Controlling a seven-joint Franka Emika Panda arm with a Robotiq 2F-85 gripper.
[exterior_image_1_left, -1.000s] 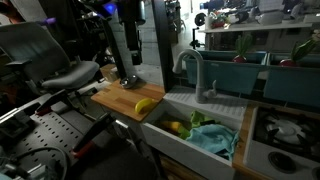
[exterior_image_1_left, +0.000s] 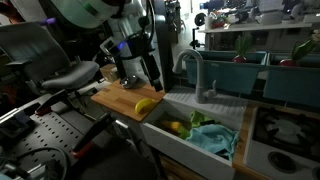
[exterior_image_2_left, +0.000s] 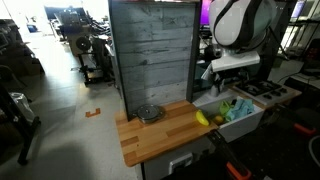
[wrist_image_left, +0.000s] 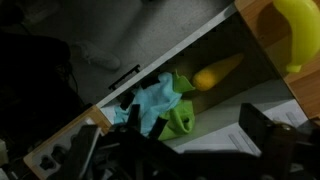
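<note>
My gripper (exterior_image_1_left: 133, 68) hangs open above the worktop and sink, with nothing visible between its fingers. On the wooden worktop lies a yellow banana (exterior_image_1_left: 145, 105), apart from the gripper; the wrist view shows that banana (wrist_image_left: 301, 34) at upper right. Inside the white sink (exterior_image_1_left: 218, 165) rest a blue cloth (exterior_image_1_left: 212, 137), a green item (wrist_image_left: 180, 119) beside it and an orange-yellow elongated item (wrist_image_left: 217, 72). Along the lower part of the wrist view, my dark gripper spreads wide and covers part of the sink.
A faucet (exterior_image_1_left: 201, 75) rises behind the sink. To its right is a stove (exterior_image_1_left: 283, 135), and blue-green planters (exterior_image_1_left: 222, 76) line the back. A metal pan (exterior_image_2_left: 149, 112) stands on the worktop's far left. Bare wood (exterior_image_2_left: 155, 143) lies left of the banana.
The arm has come down and to the right in exterior view 1, bringing my gripper closer to the worktop and sink. The banana and the items in the sink have not moved.
</note>
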